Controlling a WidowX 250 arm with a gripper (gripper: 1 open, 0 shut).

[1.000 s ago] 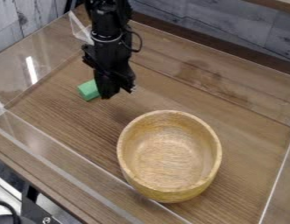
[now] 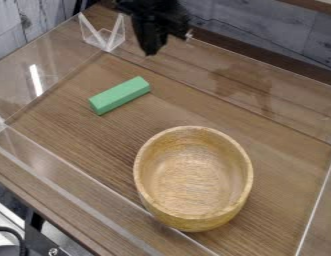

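The black gripper (image 2: 152, 42) is high at the top centre of the view, blurred, its fingers pointing down and looking shut, with nothing visible held. Below and left of it, apart from it, a green block (image 2: 120, 96) lies flat on the wooden table. A round, pale yellow bowl (image 2: 193, 205) stands empty in the lower centre right.
The wooden table (image 2: 275, 110) is clear across its right side and middle. A clear plastic piece (image 2: 104, 30) is at the top left, beside the arm. Dark cables lie at the lower left corner.
The gripper has moved up and back from over the green block to the top of the view, uncovering the block. The bowl has not moved.
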